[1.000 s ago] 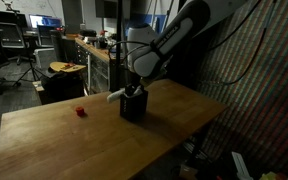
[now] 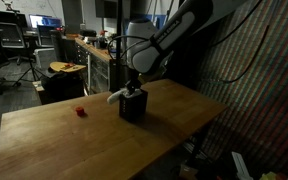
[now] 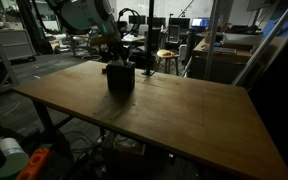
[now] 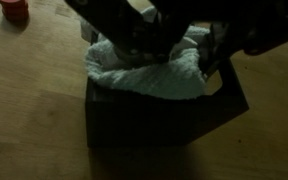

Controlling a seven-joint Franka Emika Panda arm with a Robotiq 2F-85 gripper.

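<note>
A black box stands on the wooden table, and a white cloth lies bunched in its opening, partly draped over the rim. In exterior view 1 the cloth pokes out on the box's left side. My gripper is right down at the cloth, its dark fingers against the fabric. The fingers look part open, but shadow hides how firmly, if at all, they touch the cloth. From exterior view 2, the arm reaches down over the box from behind.
A small red object lies on the table left of the box, seen as a red cylinder in the wrist view. Bare tabletop stretches out to the side. Chairs and desks stand beyond the table.
Hardly anything differs: the gripper stays at the box's opening with at most a slight shift. The box, cloth and red object keep their places.
</note>
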